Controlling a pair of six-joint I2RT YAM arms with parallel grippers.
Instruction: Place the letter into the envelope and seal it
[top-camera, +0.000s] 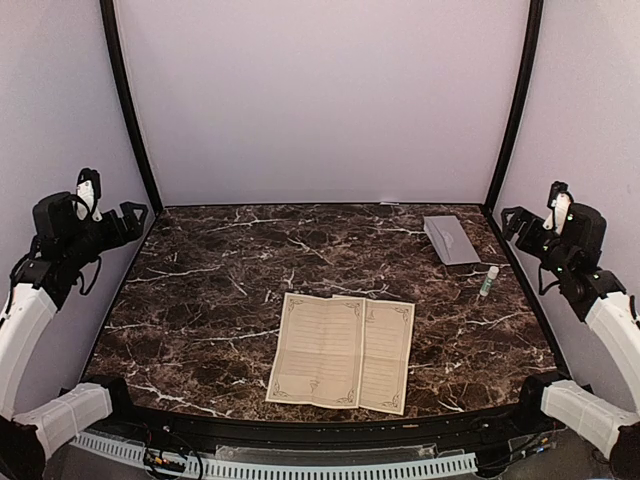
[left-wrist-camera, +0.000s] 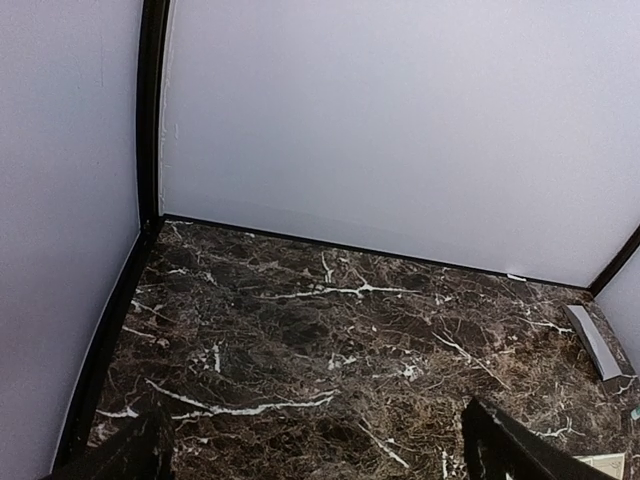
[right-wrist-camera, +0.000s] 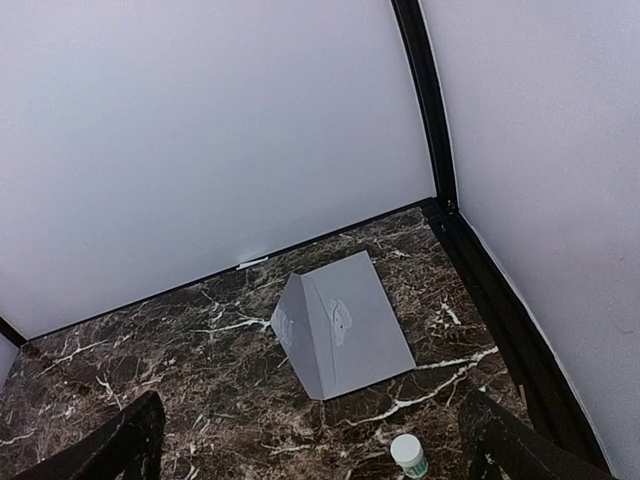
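Two cream sheets with decorated borders lie overlapping at the front middle of the table, the left sheet (top-camera: 315, 350) over the right one (top-camera: 385, 360). A grey envelope (top-camera: 450, 240) with a raised flap lies at the back right, also seen in the right wrist view (right-wrist-camera: 360, 320). A small glue stick (top-camera: 488, 281) stands or lies right of it, its white top (right-wrist-camera: 407, 450) visible from the right wrist. My left gripper (top-camera: 130, 220) hangs open and empty above the table's left side; my right gripper (top-camera: 515, 222) is open and empty above the right side.
The dark marble table (top-camera: 220, 290) is bounded by pale walls at back and sides, with dark rails along the edges. Its left half and middle back are clear.
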